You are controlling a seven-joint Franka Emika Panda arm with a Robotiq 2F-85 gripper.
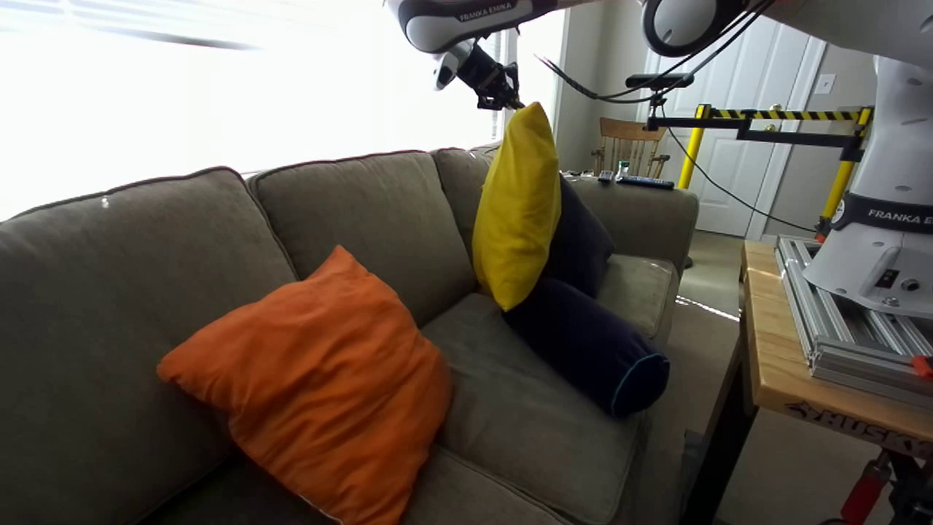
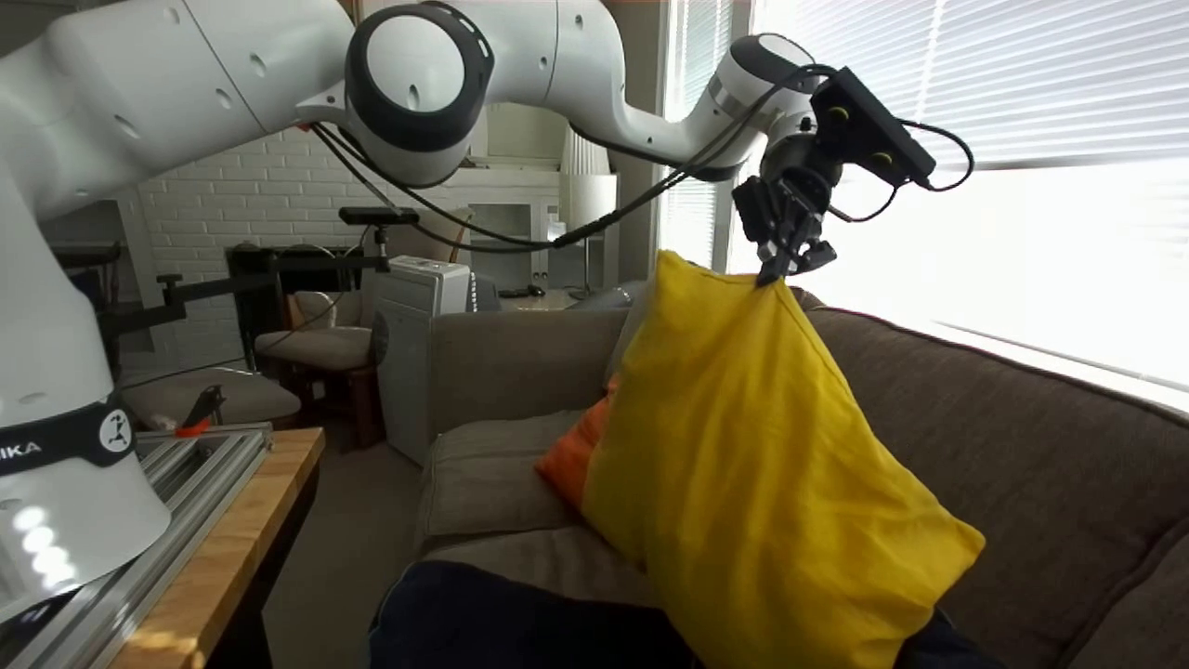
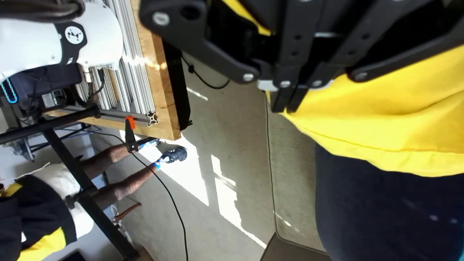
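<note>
The yellow pillow (image 1: 520, 205) hangs tilted over the couch, its top edge pinched by my gripper (image 1: 511, 103). In exterior view 2 the gripper (image 2: 771, 274) is shut on that edge, and the yellow pillow (image 2: 769, 479) drapes down in front of the couch back. From the wrist, the fingertips of my gripper are close together, with the yellow fabric (image 3: 391, 108) running up to them. Below the pillow lies a dark navy bolster (image 1: 586, 350), against or very near its lower corner. A dark square cushion (image 1: 577, 240) leans behind it, partly hidden.
An orange pillow (image 1: 323, 385) leans on the couch (image 1: 542, 437) at the left. The wooden workbench (image 1: 787, 367) stands opposite the couch. A person's legs (image 3: 126, 174) show beyond the bench in the wrist view. Remotes (image 1: 645, 182) lie on the armrest.
</note>
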